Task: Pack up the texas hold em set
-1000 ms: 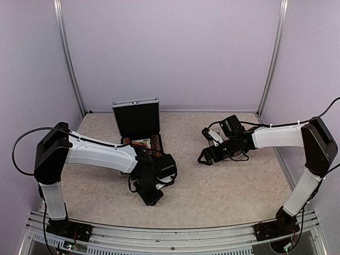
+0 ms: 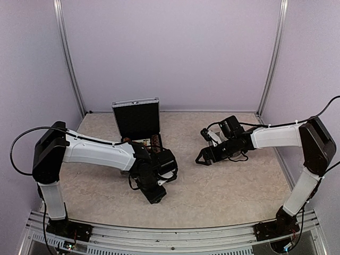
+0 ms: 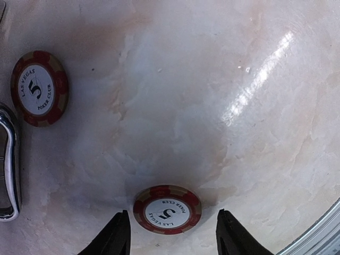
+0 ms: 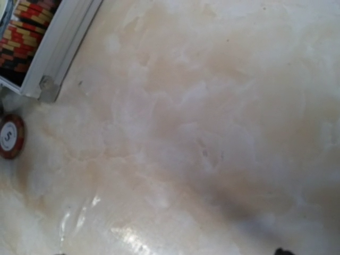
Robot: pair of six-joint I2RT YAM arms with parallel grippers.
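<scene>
A red and tan poker chip (image 3: 167, 209) marked 5 lies on the table at the bottom of the left wrist view. My left gripper has its fingers on either side of this chip, with thin gaps showing; I cannot tell whether they touch it lower down. A similar chip (image 3: 40, 88) rests near the chrome case handle (image 3: 9, 164). The case (image 2: 137, 119) stands with its lid raised, partly hidden by my left arm. Rows of chips (image 4: 26, 32) fill part of it. My right gripper (image 2: 202, 158) is open above bare table, fingertips barely visible in its wrist view.
Close to the case corner (image 4: 49, 87) lies a chip (image 4: 10, 136), at the left of the right wrist view. Bare tabletop (image 2: 212, 196) spreads across the front centre and right. A metal rail (image 2: 175, 234) runs along the front edge.
My left gripper has shifted very slightly to the right and toward the table's back. The right gripper has drifted a little to the left.
</scene>
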